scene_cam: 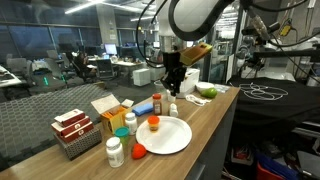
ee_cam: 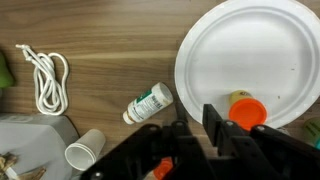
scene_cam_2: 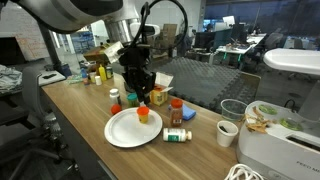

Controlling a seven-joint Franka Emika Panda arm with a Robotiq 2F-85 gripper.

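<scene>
In exterior view 2 my gripper (scene_cam_2: 139, 95) hangs above the white plate (scene_cam_2: 123, 134). An orange-capped container (scene_cam_2: 143, 114) stands on that plate, below the gripper. The wrist view shows the container's orange top (ee_cam: 247, 112) near the plate's lower rim. A white bottle with a green label (ee_cam: 149, 103) lies on its side on the wood beside the plate, clear of my fingertips (ee_cam: 182, 129). No object shows clearly between the fingers; whether the fingers are shut on something small is hard to tell.
A red-brown jar (scene_cam_2: 176, 111) stands behind the plate. A white cup (scene_cam_2: 227, 133) and a coiled white cord (scene_cam_2: 243, 172) lie to the right. Several bottles, a red ball (scene_cam: 138, 151) and a basket with red boxes (scene_cam: 77, 140) line the other end of the table.
</scene>
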